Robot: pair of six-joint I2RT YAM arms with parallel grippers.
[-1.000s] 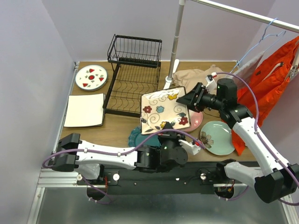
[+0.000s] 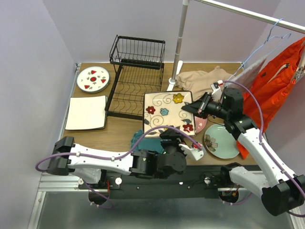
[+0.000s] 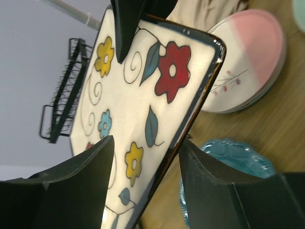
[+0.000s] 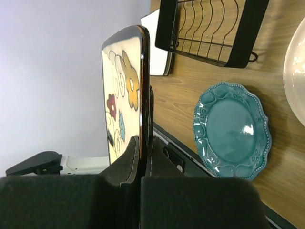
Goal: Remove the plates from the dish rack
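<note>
A square cream plate (image 2: 167,113) with painted flowers and a dark rim is held up above the table's front. My right gripper (image 2: 188,108) is shut on its right edge; the right wrist view shows the dark rim pinched between the fingers. At the plate's lower edge, my left gripper stands part open, its fingers on either side of the rim with a gap showing. The black dish rack (image 2: 136,76) shows no plates in it in the top view. Under the held plate lies a teal scalloped plate (image 4: 232,131), partly hidden from above.
A round fruit-patterned plate (image 2: 93,79) and a square white plate (image 2: 86,113) lie left of the rack. On the right are a pale green plate (image 2: 222,141), a pink-and-white plate (image 3: 248,57), a beige cloth (image 2: 205,78) and a hanging orange garment (image 2: 274,90).
My right gripper has come slightly toward the front and is shut on the plate's right edge. The left gripper has shifted slightly left and opened a little, while the plate has stayed nearly in place.
</note>
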